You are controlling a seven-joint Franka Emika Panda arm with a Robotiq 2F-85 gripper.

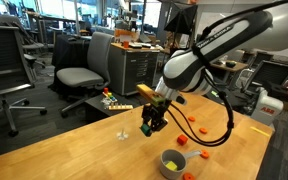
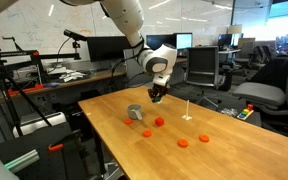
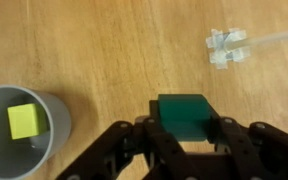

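Note:
A green block (image 3: 185,116) sits between the fingers of my gripper, which is shut on it. In exterior view 1 the gripper (image 1: 151,127) and the dark green block (image 1: 145,130) are over the wooden table, left of and behind a grey pot (image 1: 172,163). The wrist view has that pot (image 3: 52,135) at lower left, with a yellow block (image 3: 27,121) inside. Whether the green block clears the tabletop is hard to tell.
A clear upright stand (image 3: 230,46) is taped to the table near the gripper. Several red pieces, including a red block (image 2: 159,121), lie around the pot. The table's near left part (image 1: 54,155) is bare.

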